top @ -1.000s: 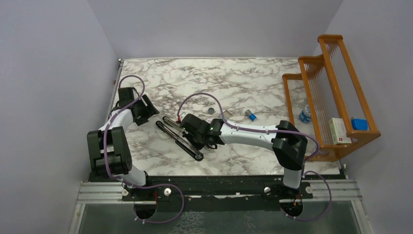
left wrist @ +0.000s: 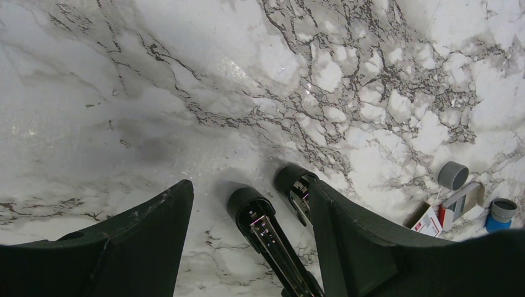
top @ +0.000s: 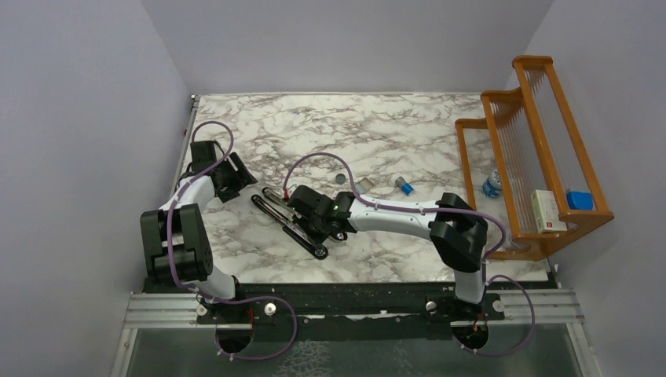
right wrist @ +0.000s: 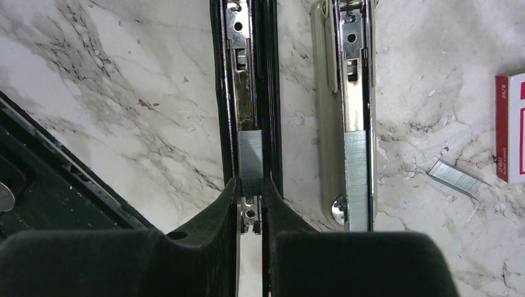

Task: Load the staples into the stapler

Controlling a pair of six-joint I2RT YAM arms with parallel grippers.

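The black stapler point(top: 265, 206) lies opened out on the marble table, its metal magazine point(right wrist: 242, 102) uncovered. My right gripper is shut on a grey staple strip point(right wrist: 251, 151), which lines up lengthwise with that magazine channel. Whether the strip rests fully down in the channel, I cannot tell. Next to it stands a second, grey-beige opened stapler point(right wrist: 328, 136) with a staple strip point(right wrist: 356, 176) in its magazine. My left gripper is open and empty, above the table beyond the staplers' far ends.
A red-and-white staple box point(right wrist: 514, 127) and a loose staple strip point(right wrist: 458, 177) lie right of the staplers. Farther off are a grey cap point(left wrist: 453, 176) and a blue cylinder point(top: 404, 186). A wooden rack point(top: 503, 118) fills the right side; the table's back is clear.
My right gripper has shifted slightly left and down in the top view, toward the black stapler. The left arm and both staplers look unmoved.
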